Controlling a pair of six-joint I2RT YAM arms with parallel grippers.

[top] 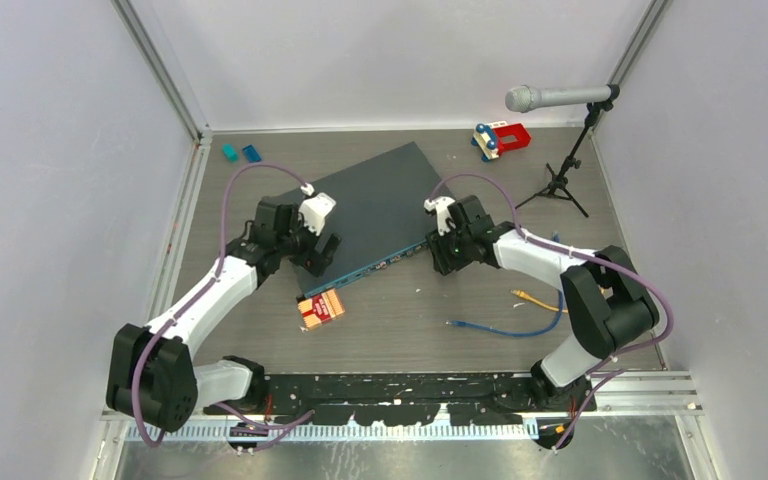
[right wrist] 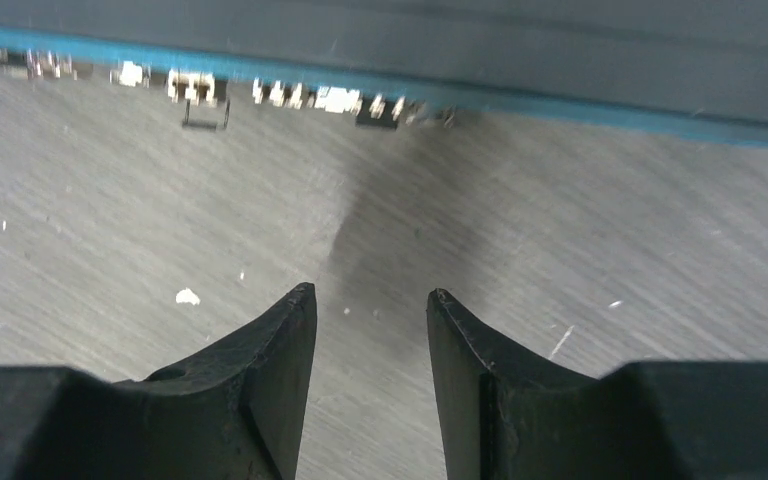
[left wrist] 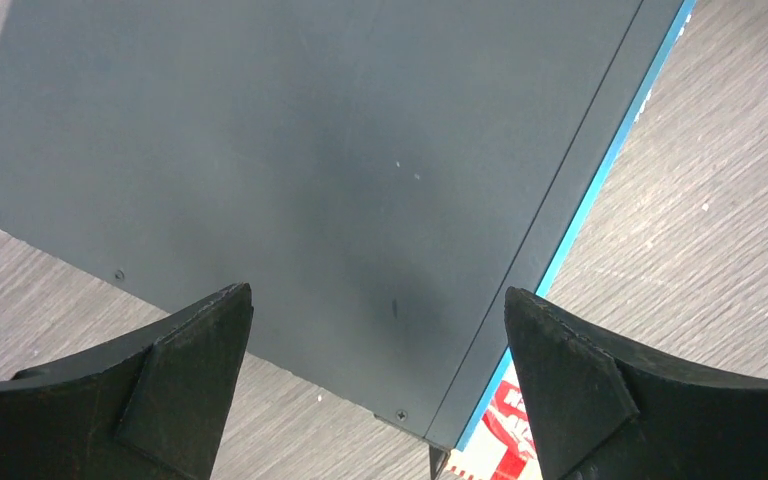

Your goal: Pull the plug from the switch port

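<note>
The switch [top: 365, 200] is a dark flat panel with a blue front edge and a row of ports [right wrist: 290, 95]; I cannot make out a plug in any of them. My right gripper hovers beside that port edge, its fingers apart with bare floor between them. My left gripper is open above the switch's near-left corner, nothing between its fingers.
A blue cable [top: 500, 330] and yellow cable [top: 540, 301] lie at the right. A red packet [top: 322, 307] touches the switch's left corner; a toy truck [top: 510, 137], microphone stand [top: 565, 180] and blue pieces [top: 252, 153] stand behind. The front middle is clear.
</note>
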